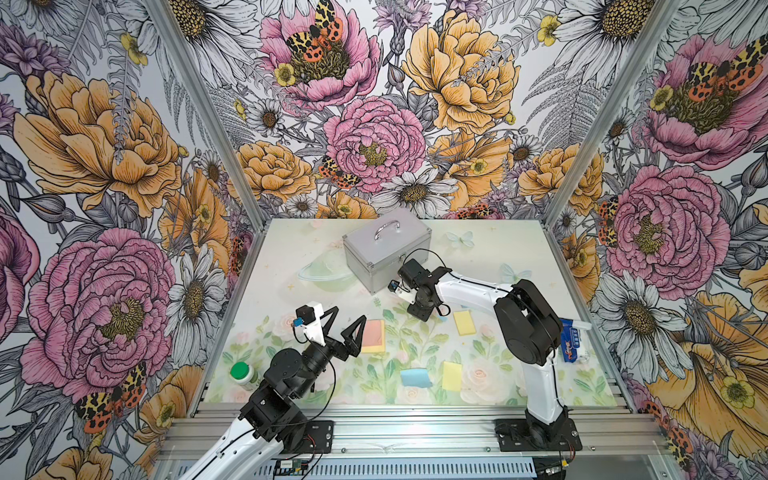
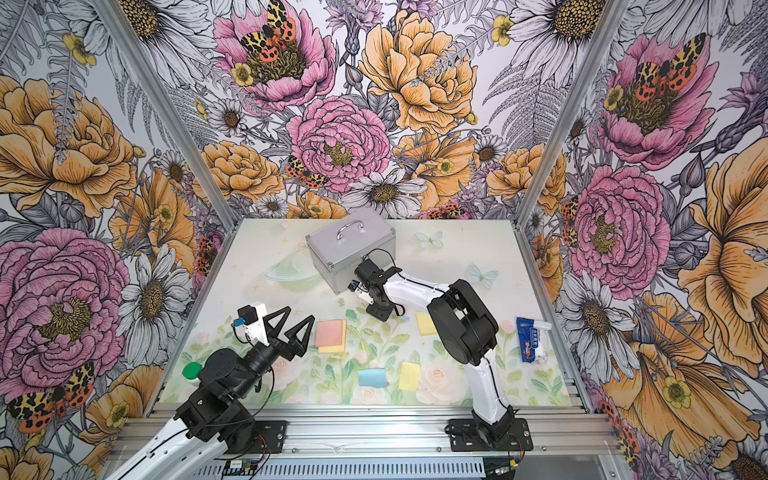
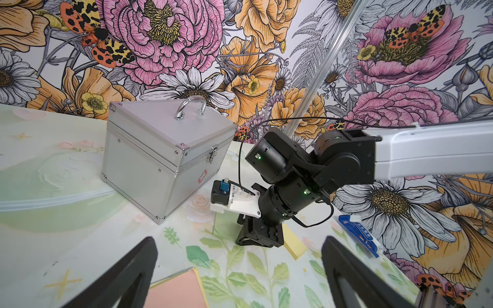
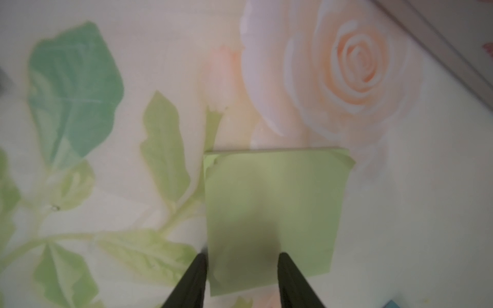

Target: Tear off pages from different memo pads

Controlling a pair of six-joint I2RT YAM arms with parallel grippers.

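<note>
A green memo pad [image 4: 272, 210] lies near the metal case; in the right wrist view my right gripper is pointed down over its lower part, fingers apart, one at the left edge, the other over the pad. The top views hide this pad behind my right wrist. My left gripper [image 1: 352, 334] is open and empty, above the table beside a stacked pink and yellow pad [image 1: 370, 332]. A yellow pad [image 1: 464, 322] sits right of centre, and a blue pad [image 1: 415, 377] and another yellow pad [image 1: 451, 377] lie toward the front.
The silver case [image 1: 386, 248] stands at the back centre. A green-lidded jar [image 1: 240, 372] is at the front left, and a blue packet [image 1: 569, 340] at the right edge. The back left of the table is clear.
</note>
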